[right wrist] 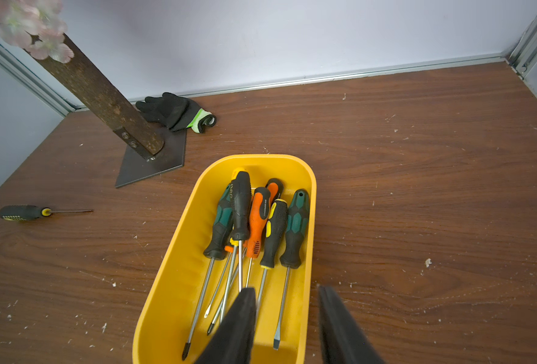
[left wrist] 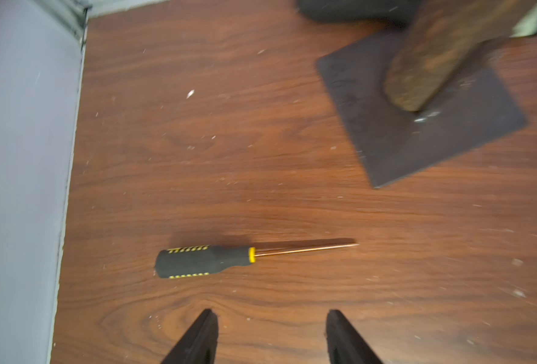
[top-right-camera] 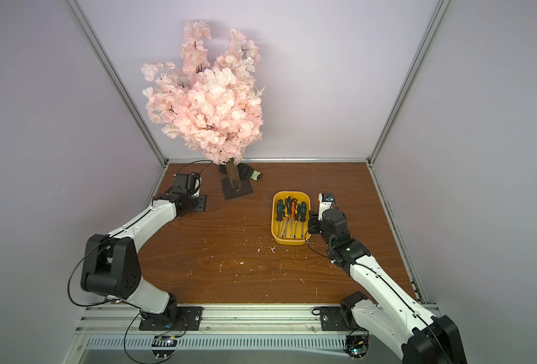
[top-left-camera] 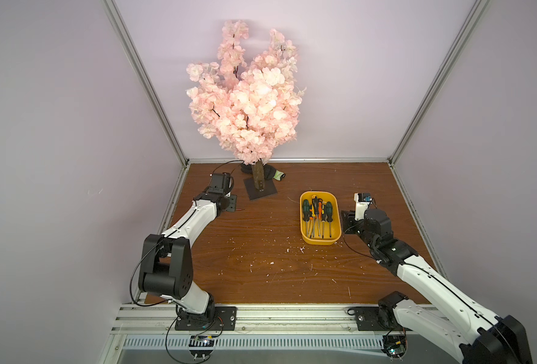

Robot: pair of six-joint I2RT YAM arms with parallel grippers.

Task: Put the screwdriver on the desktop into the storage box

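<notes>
A dark-green screwdriver with yellow grip marks lies on the desktop in the left wrist view, also visible at the left of the right wrist view. My left gripper hovers above and short of it, fingers apart and empty. The yellow storage box, holding several screwdrivers, sits right of centre. Over its near right part, my right gripper stands open, nothing seen between its blurred fingertips. In both top views the left gripper hides most of the loose screwdriver.
An artificial blossom tree on a dark base plate stands at the back left, with a glove beside it. Walls bound the left, back and right. The front and back-right desktop are clear apart from small debris.
</notes>
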